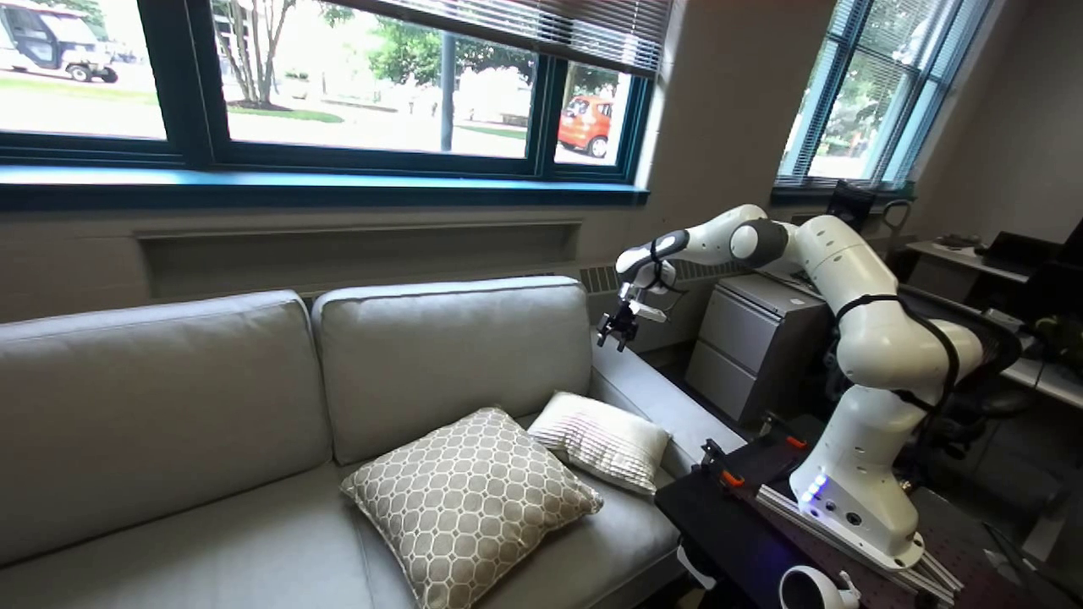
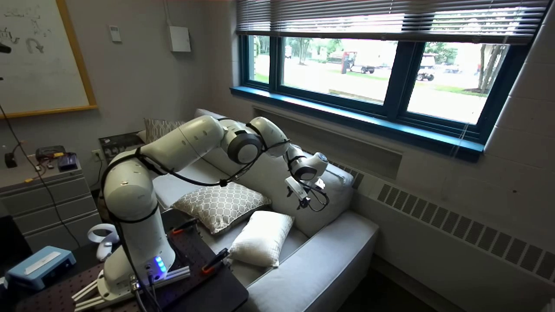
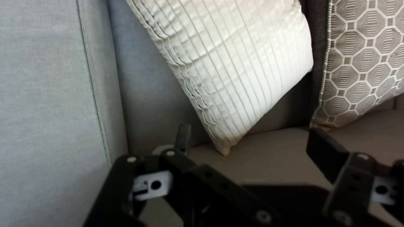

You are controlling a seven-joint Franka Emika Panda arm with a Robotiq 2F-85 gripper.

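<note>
My gripper (image 1: pixel 613 343) hangs in the air near the couch's armrest end, its fingers spread apart and empty. Below it on the seat lies a small white pleated pillow (image 1: pixel 601 441). In the wrist view one corner of that white pillow (image 3: pixel 227 68) points toward the space between my fingers, with no contact visible. A larger tan pillow (image 1: pixel 472 504) with a lattice pattern rests beside the white one, farther along the seat; its edge shows at the right of the wrist view. From the other side, the open gripper (image 2: pixel 303 202) appears above and beyond the white pillow (image 2: pixel 262 238).
The grey couch's armrest (image 2: pixel 317 270) and back cushion (image 1: pixel 457 365) border the pillows. A dark table (image 1: pixel 726 518) with clamps carries my arm's base. The couch seat (image 1: pixel 203 548) is bare toward the left in the first exterior view.
</note>
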